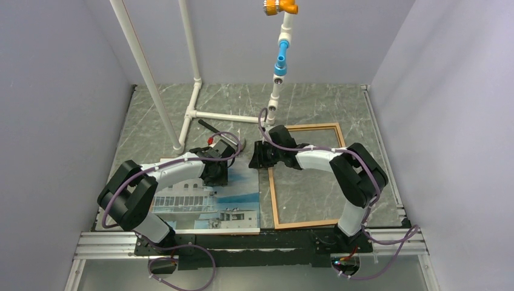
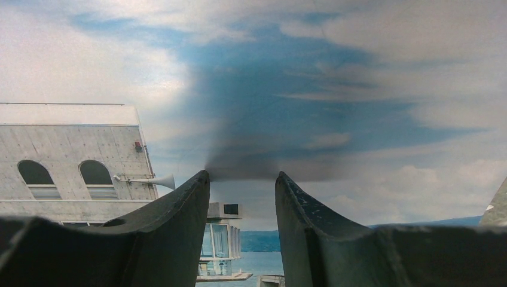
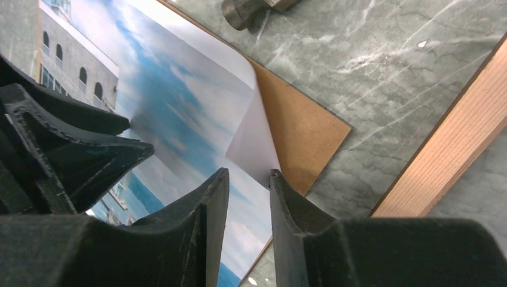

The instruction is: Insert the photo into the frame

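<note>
The photo (image 1: pixel 239 194) lies on the left, showing a pale building under blue sky. In the left wrist view, my left gripper is down at the photo's face, fingertips apart; whether it grips a fold there cannot be told. At the photo's far right corner is my right gripper, its fingers part open. The photo's curled corner (image 3: pixel 258 143) rises off a brown backing board (image 3: pixel 305 122) and reaches the gap between those fingers, close to the right one. The empty wooden frame (image 1: pixel 273 203) lies to the right.
Behind the photo lies a dark-handled hammer (image 1: pixel 209 126). White pipes (image 1: pixel 227 116) stand at the back. Bare grey table shows inside the frame, and a narrow strip separates frame and photo.
</note>
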